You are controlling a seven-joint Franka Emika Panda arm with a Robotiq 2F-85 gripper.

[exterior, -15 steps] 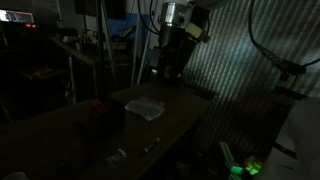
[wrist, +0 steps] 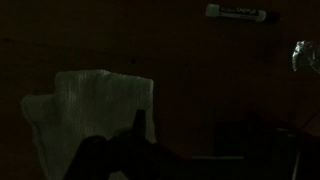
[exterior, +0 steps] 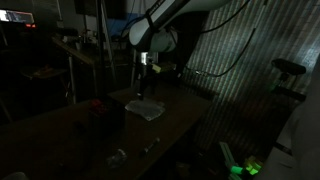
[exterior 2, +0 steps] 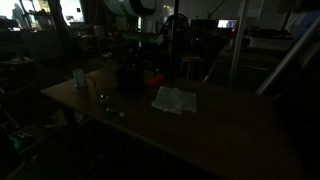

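In the first exterior view my gripper point(exterior: 141, 94) points down over the white cloth point(exterior: 146, 109) on the table. The wrist view has the cloth point(wrist: 98, 105) at the lower left, with dark finger shapes overlapping its lower edge. Deep shadow hides the gap between the fingers and anything in it. A marker with a white label point(wrist: 236, 13) lies at the top of that view, apart from the gripper. In the second exterior view the cloth point(exterior 2: 174, 100) lies flat but creased, near the table's middle.
A dark box point(exterior: 106, 117) with something red at its top stands beside the cloth. A clear, shiny object point(exterior: 116, 158) and the marker point(exterior: 151, 145) lie nearer the camera. A light cup point(exterior 2: 79, 77) stands at one table end. Much bare tabletop point(exterior 2: 235, 130) shows.
Over the last second my arm has come down and left in the first exterior view, from above the table's back edge to just over the cloth. Table objects look unmoved.
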